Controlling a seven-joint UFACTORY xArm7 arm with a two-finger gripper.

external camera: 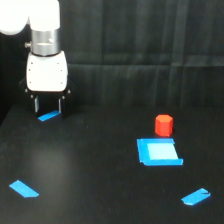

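Observation:
A red block [164,125], faceted in outline, stands on the dark table right of centre. Just in front of it lies a white square [161,152] framed in blue tape; whether the block touches the frame's back edge I cannot tell. My gripper [48,106] points downward at the far left, well away from the block. Its two fingers are spread apart, and nothing shows between them.
A strip of blue tape [49,116] lies on the table by my gripper. Other blue strips mark the front left [24,189] and front right [196,197]. A black curtain [140,50] hangs behind. The middle of the table is clear.

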